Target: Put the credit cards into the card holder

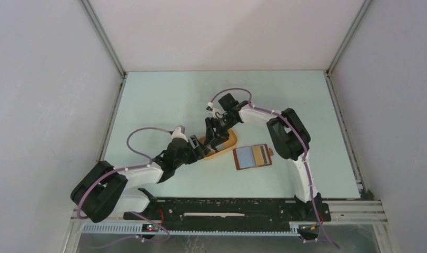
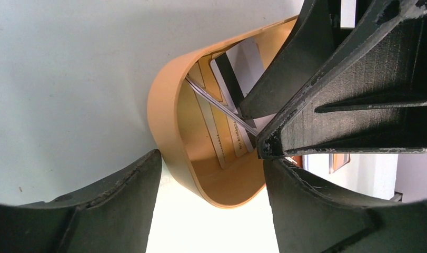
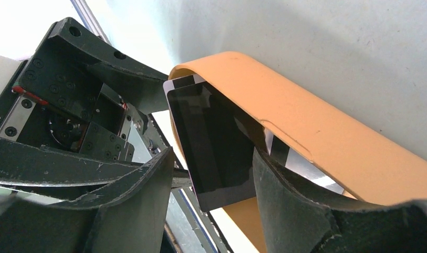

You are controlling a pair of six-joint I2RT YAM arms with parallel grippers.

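A tan basket [image 1: 234, 138] stands mid-table with several cards inside. Tilted up against its wall is a dark card, part of a thin stack [image 2: 216, 104] that shows edge-on in the left wrist view. White and tan cards [image 2: 249, 59] lie below it. At the stack's near edge, my left gripper stands open, its fingers apart. My right gripper reaches into the basket, fingers apart on either side of the stack; whether they touch it I cannot tell. The brown card holder [image 1: 253, 156] lies spread open right of the basket.
Both grippers crowd together over the basket, their fingers very close to each other. Bare table [image 1: 153, 97] extends behind and to the left, with more free room right of the card holder.
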